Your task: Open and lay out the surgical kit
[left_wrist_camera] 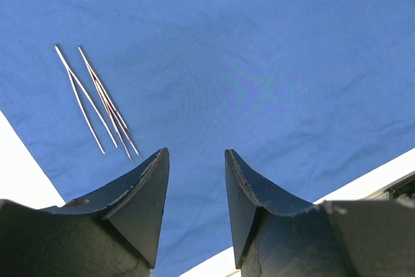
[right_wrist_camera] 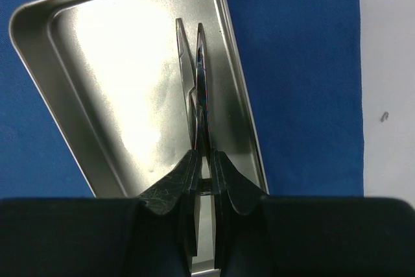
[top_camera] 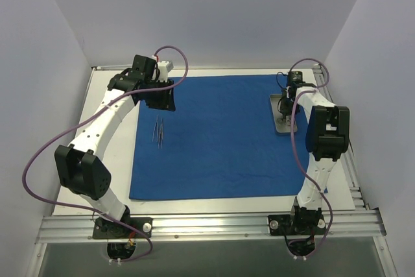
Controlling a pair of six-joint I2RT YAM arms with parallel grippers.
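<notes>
In the metal tray (top_camera: 275, 104) at the right, slim silver instruments (right_wrist_camera: 185, 63) lie lengthwise along one side. My right gripper is down at the tray, its fingers close together on either side of a shiny instrument (right_wrist_camera: 201, 82). Whether they grip it cannot be told; their tips hide its lower part. Several thin instruments (top_camera: 158, 132) rest in a small group on the left of the blue cloth (top_camera: 214, 141). Over the cloth's upper left, my left gripper stands open, only cloth showing between its fingers.
The middle and front of the cloth are clear and lie nearly flat. White table (top_camera: 97, 102) shows along the left edge. A small dark mark (right_wrist_camera: 384, 117) is on the white surface beyond the cloth's right side. Cables loop beside both arms.
</notes>
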